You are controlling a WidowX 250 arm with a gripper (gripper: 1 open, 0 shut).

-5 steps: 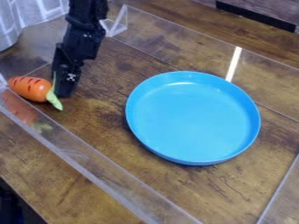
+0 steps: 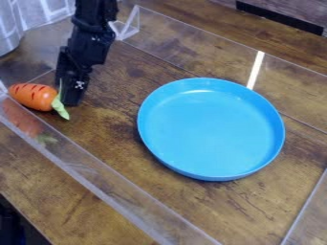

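An orange toy carrot [image 2: 32, 96] with a pale green top lies at the left of the camera view. My black gripper [image 2: 71, 94] is low over the table just to the right of it, its fingertips beside the carrot's top. Whether the fingers are apart or closed is hard to make out. A round blue plate [image 2: 211, 128] lies on the wooden table to the right.
A white cloth hangs at the top left corner. Clear plastic barriers cross the lower left, back and right edges. Bare wood [image 2: 141, 211] shows below and around the plate.
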